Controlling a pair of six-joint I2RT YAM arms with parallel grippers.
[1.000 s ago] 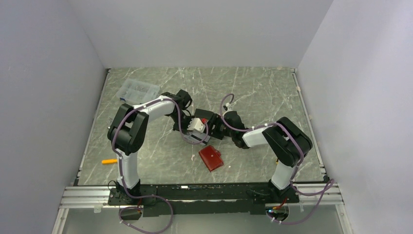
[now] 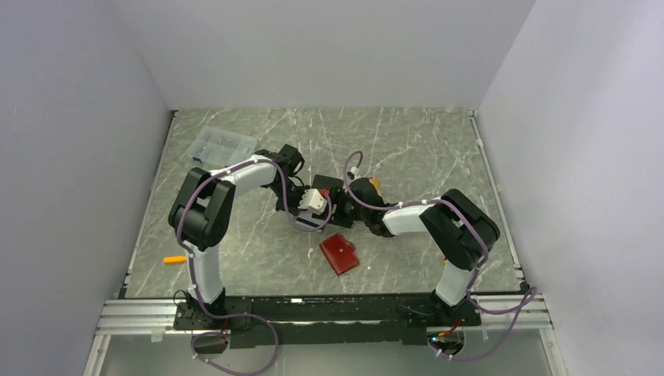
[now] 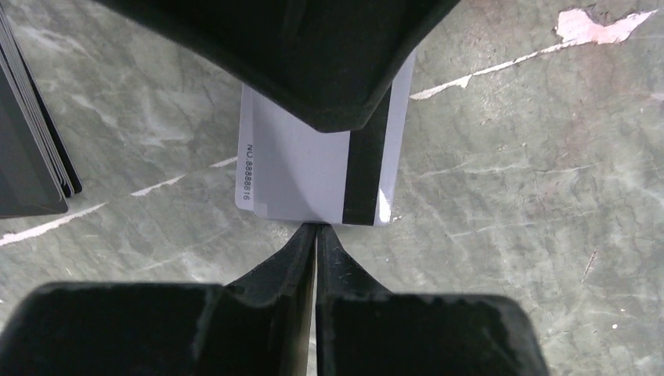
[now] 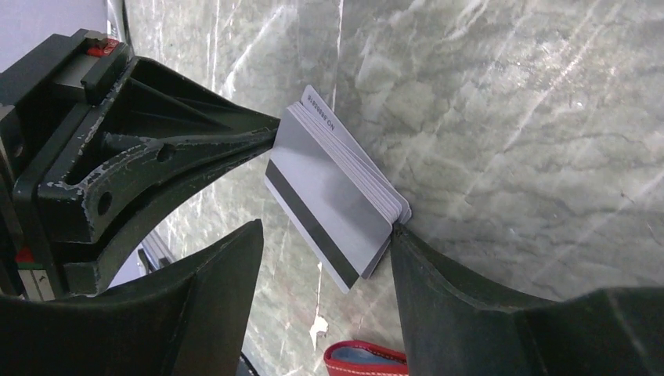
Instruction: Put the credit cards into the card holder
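A stack of white credit cards with a black stripe lies on the table, also seen fanned slightly in the right wrist view (image 4: 333, 204). My left gripper has its tips together at one edge of the stack; the right wrist view shows them touching the cards' end. My right gripper stands open over the stack, one fingertip against the cards' edge. The red card holder (image 2: 338, 254) lies below both grippers in the top view; its edge shows in the right wrist view (image 4: 366, 362).
A dark card stack (image 3: 27, 141) lies beside the white one. A clear plastic box (image 2: 221, 145) is at the back left, an orange-handled tool (image 2: 175, 259) at the front left. The back right of the table is clear.
My right gripper has come left onto the cards. The left arm has barely moved.
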